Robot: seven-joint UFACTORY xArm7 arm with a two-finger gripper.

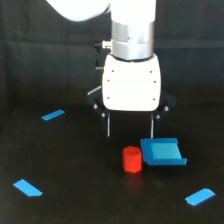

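Note:
A red block (pixel 132 160) with a rounded or many-sided outline sits upright on the dark table. Directly to its right is a shallow blue tray (pixel 164 161), close beside it; whether the two touch I cannot tell. Above and apparently behind the block, my gripper (pixel 130 130) points down. Its two thin fingers (pixel 108 123) are spread wide, with nothing between them. The tray looks empty.
Strips of blue tape lie on the table at the back left (pixel 53 115), front left (pixel 27 188) and front right (pixel 200 197). The dark table around them is bare, and a dark curtain hangs behind.

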